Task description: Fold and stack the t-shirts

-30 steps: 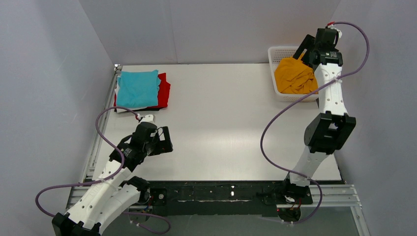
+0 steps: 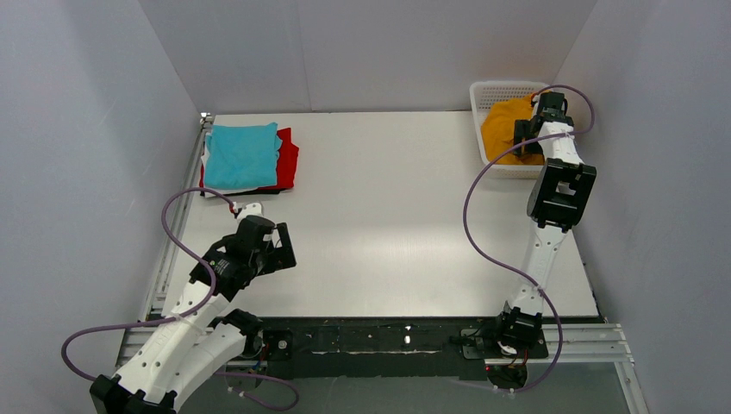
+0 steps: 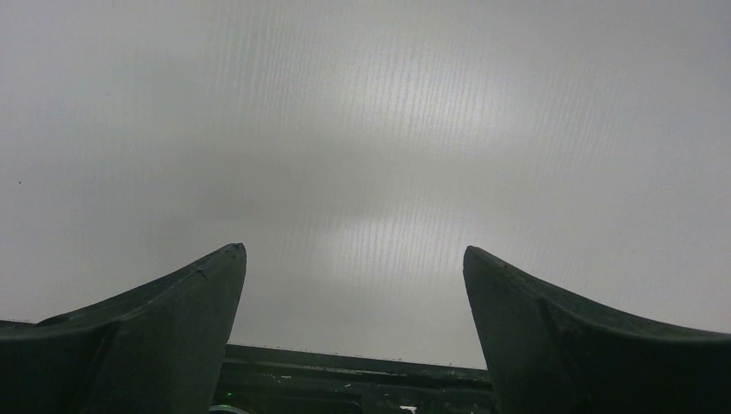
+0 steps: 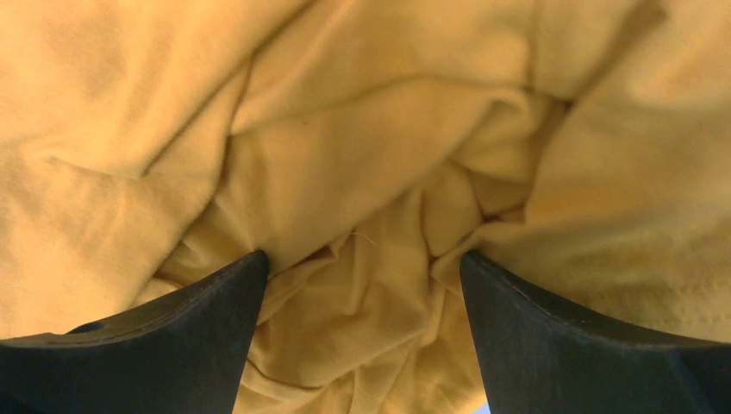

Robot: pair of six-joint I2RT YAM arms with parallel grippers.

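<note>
Crumpled orange-yellow cloth (image 2: 498, 131) lies in the white basket (image 2: 476, 121) at the back right of the top view. My right gripper is down at this cloth, its fingers (image 4: 185, 323) spread wide. Folds of the orange cloth (image 4: 345, 164) fill the right wrist view and press close about the fingertips. A folded stack sits at the back left, with a turquoise shirt (image 2: 241, 155) on top and a red one (image 2: 287, 159) showing at its side. Above the front left of the table, my left gripper stands open over bare surface.
The middle of the white table (image 2: 388, 207) is free. Grey walls close in the back and both sides. A dark rail (image 2: 379, 332) runs along the front edge, and a purple cable (image 2: 466, 216) loops over the table's right part.
The right arm has come down and slightly left, so its gripper now reaches into the basket's cloth. The left arm has shifted only a little to the left. The stack looks unchanged.
</note>
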